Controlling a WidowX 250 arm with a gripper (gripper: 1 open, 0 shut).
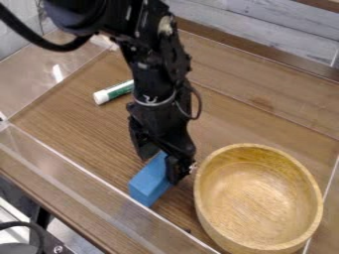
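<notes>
A black robot arm reaches down from the top to the middle of the wooden surface. Its gripper [163,157] is low over a blue rectangular block [147,182], with its fingers around or against the block's upper end; whether they grip it cannot be told. A yellow oval bowl [259,198] sits right beside them at the lower right.
A white and green tube [111,92] lies at the back left, left of the arm. The wooden surface [265,89] is clear at the back right. A clear wall runs along the front left edge, with dark cables beyond.
</notes>
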